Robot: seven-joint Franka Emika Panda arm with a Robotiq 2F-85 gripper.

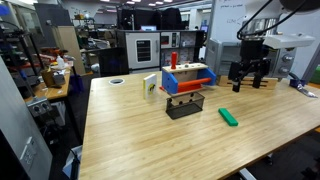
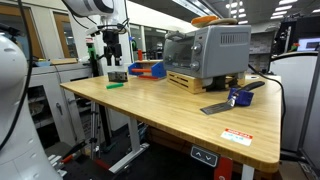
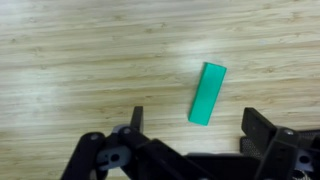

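Note:
A flat green block (image 3: 207, 94) lies alone on the wooden table (image 3: 80, 60), slightly slanted in the wrist view. In exterior view 1 the same green block (image 1: 228, 117) rests right of a dark wire basket (image 1: 185, 105). My gripper (image 1: 245, 84) hangs above the table, behind and to the right of the block in that view. Its dark fingers (image 3: 137, 119) are spread wide in the wrist view, with nothing held, and the block shows between and ahead of them.
Behind the basket stands a blue and red toolbox-like rack (image 1: 188, 78), with a small pale box (image 1: 150, 84) to its left. A silver oven (image 2: 206, 52) on a wooden crate occupies the far side. The table's front left is bare.

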